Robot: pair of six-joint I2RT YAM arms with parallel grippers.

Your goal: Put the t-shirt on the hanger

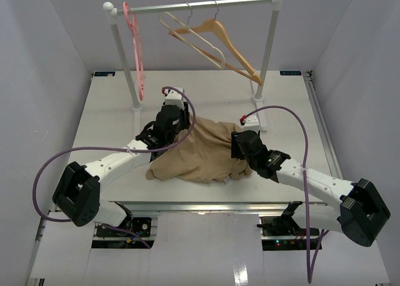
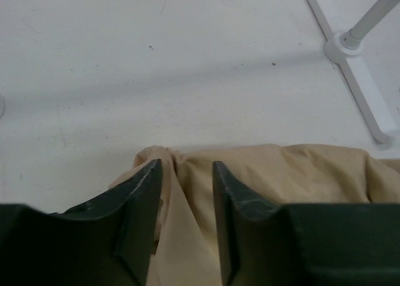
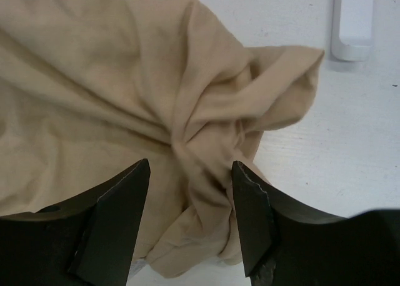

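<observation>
A tan t-shirt (image 1: 200, 158) lies crumpled on the white table, with folds bunched at its right side in the right wrist view. My left gripper is over its upper left part, fingers apart above the cloth. My right gripper is over the right part, also open, with fingers either side of bunched fabric. Overhead on the white rack hang a wooden hanger (image 1: 232, 45), a cream hanger (image 1: 195, 44) and pink hangers (image 1: 137, 55).
The rack's posts (image 1: 267, 49) and feet stand at the back left and right, close beyond the shirt. Bare table (image 1: 106, 111) surrounds the cloth on the sides and back.
</observation>
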